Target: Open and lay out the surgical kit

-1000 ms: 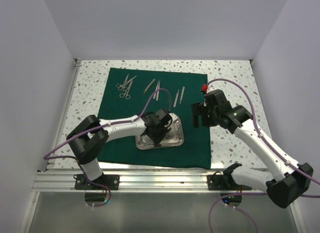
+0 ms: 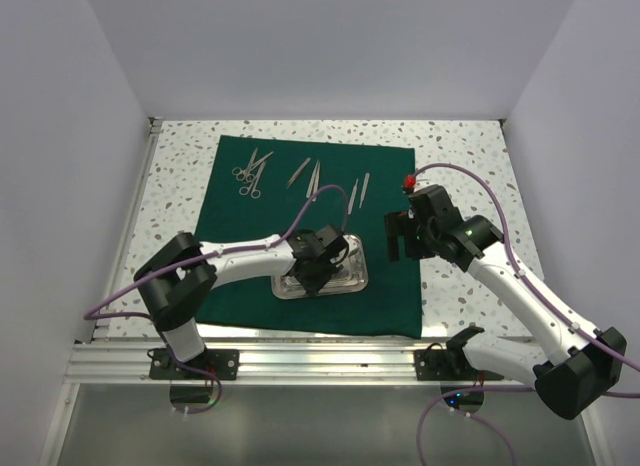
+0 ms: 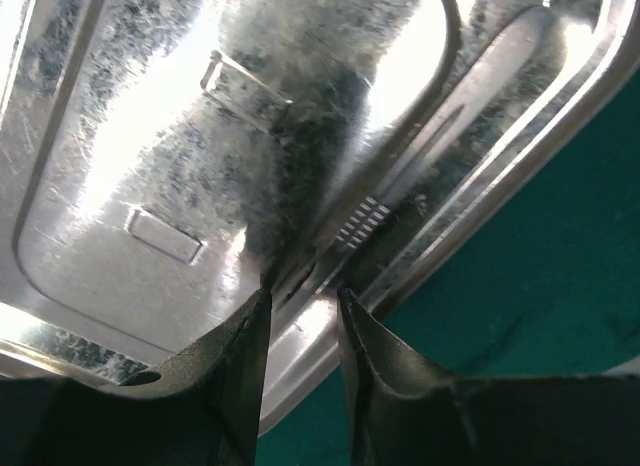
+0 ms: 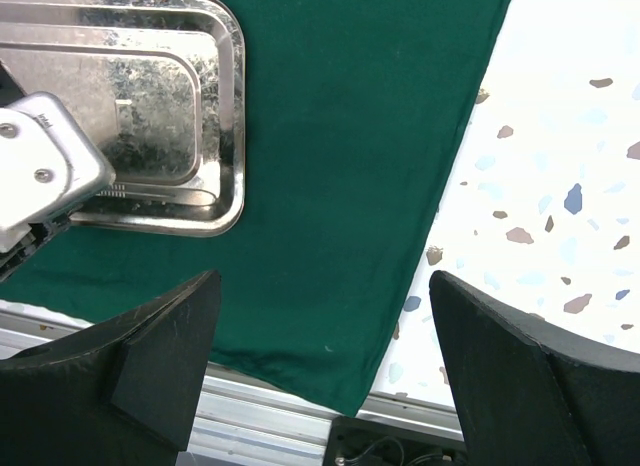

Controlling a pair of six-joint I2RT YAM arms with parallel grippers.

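A shiny metal tray [image 2: 358,279] rests on the green cloth, and my left gripper [image 2: 316,289] reaches down into it. In the left wrist view one slim silver instrument [image 3: 505,56] with a ridged grip lies along the tray's long wall. The left gripper straddles its near end, fingers apart, with a gap still visible between them; whether they touch it is unclear. My right gripper hangs open and empty above the cloth, right of the tray [image 4: 236,116]. Laid out at the back are scissor-like tools [image 2: 252,173] and several slim instruments [image 2: 314,179].
Bare green cloth [image 2: 395,301] lies right of the tray and in front of it. A speckled white tabletop [image 2: 470,136] surrounds the cloth. The metal rail [image 2: 300,354] runs along the front edge. The left forearm covers part of the tray from above.
The left gripper has shifted very slightly within the tray, and its cable has swung right. The right arm has barely moved. The laid-out instruments are where they were.
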